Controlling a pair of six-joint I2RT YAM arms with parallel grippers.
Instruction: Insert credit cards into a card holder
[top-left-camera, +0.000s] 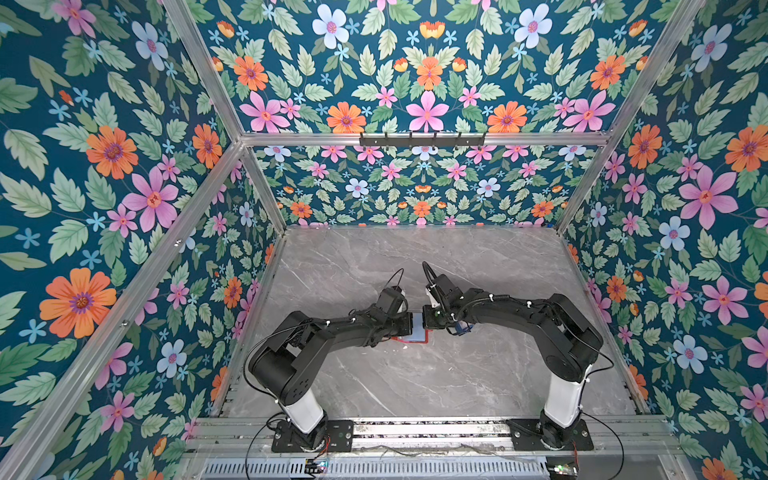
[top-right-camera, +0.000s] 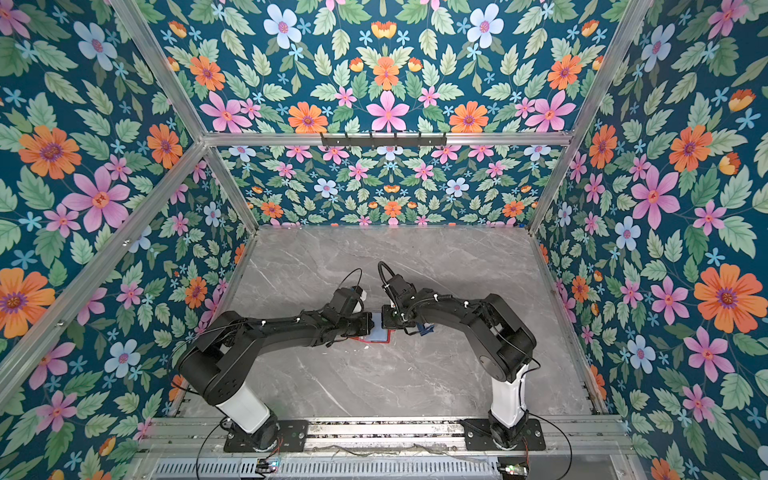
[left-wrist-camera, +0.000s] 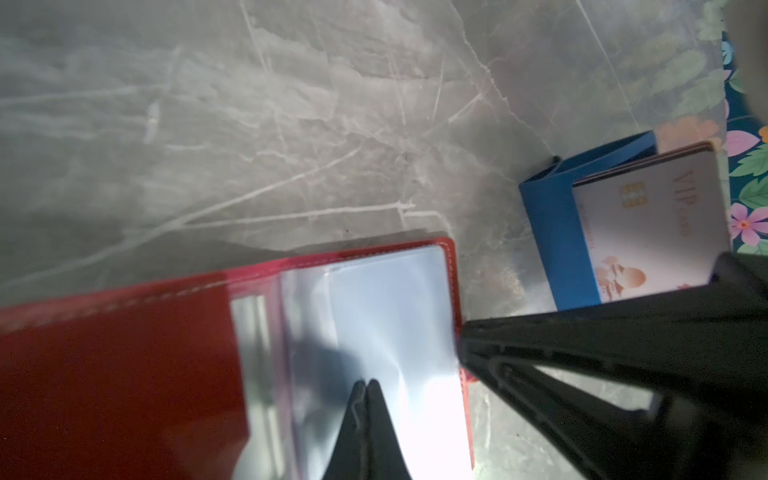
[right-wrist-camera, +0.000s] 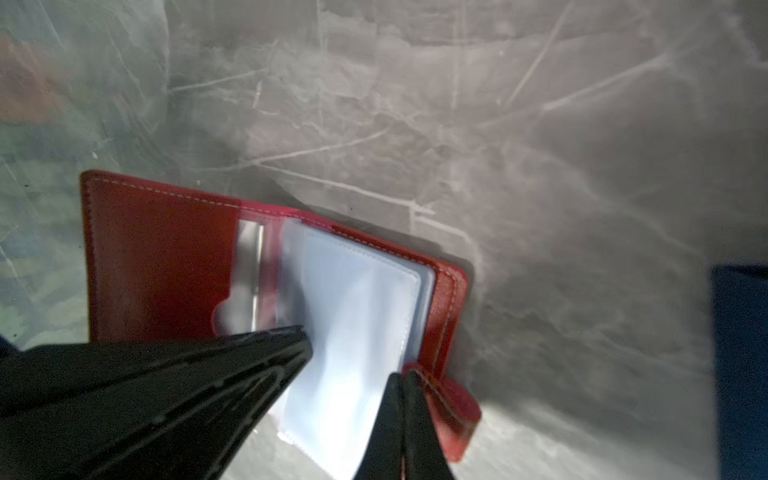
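Note:
The red card holder (right-wrist-camera: 152, 256) lies open on the marble table, its clear sleeves (right-wrist-camera: 344, 320) face up. My left gripper is shut with its tips over the sleeves. My right gripper is shut at the holder's right edge, by a small red flap (right-wrist-camera: 452, 424); nothing clearly shows between its fingers. In the left wrist view a blue case (left-wrist-camera: 552, 232) holding cards marked VIP (left-wrist-camera: 648, 224) lies right of the holder, partly hidden by the right gripper.
The marble table (top-left-camera: 344, 256) is clear behind and in front of the arms. Flowered walls and metal rails enclose it. Both arms meet near the middle, their wrists close together over the holder.

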